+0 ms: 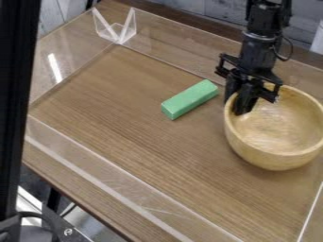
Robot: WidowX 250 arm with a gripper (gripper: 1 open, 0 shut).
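Observation:
My black gripper point(241, 91) reaches down from the top right to the back-left rim of a large tan bowl point(280, 138), shut on that rim. The bowl rests at the right side of the wooden table. Just left of the bowl, apart from it, a green block point(191, 98) lies at a slant.
The table point(113, 123) has much bare room to the left and front. A small clear wire-like or plastic object point(115, 26) is at the back left. Dark equipment borders the table's left side and bottom-left corner.

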